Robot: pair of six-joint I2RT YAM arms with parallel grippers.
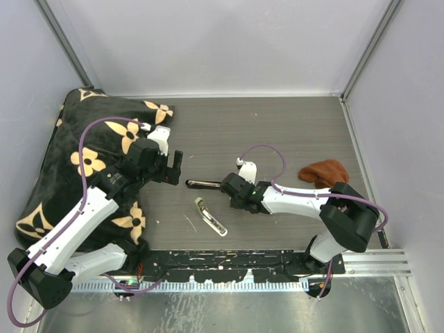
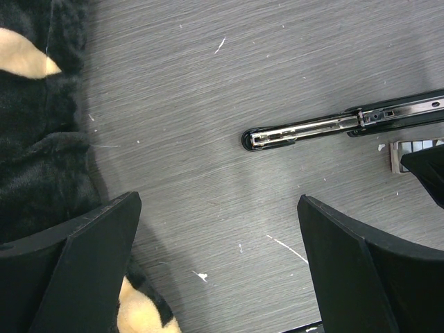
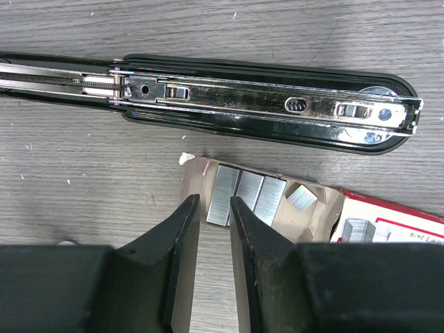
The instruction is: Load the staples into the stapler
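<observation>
The black stapler (image 3: pixel 277 104) lies opened out flat, its metal staple channel facing up across the right wrist view. In the left wrist view the stapler's thin end (image 2: pixel 305 130) points left. Below it in the right wrist view, silver staple strips (image 3: pixel 223 189) sit in an opened carton with a red and white side (image 3: pixel 395 216). My right gripper hangs over the near edge of the strips, partly open, with nothing seen gripped; whether it touches them I cannot tell. My left gripper (image 1: pixel 175 168) is wide open and empty, left of the stapler.
A pale elongated tool (image 1: pixel 211 216) lies in front of the stapler. At the left is a dark flowered blanket (image 1: pixel 90 139), and a brown cloth (image 1: pixel 325 173) rests to the right. The table's back half (image 1: pixel 243 132) is clear.
</observation>
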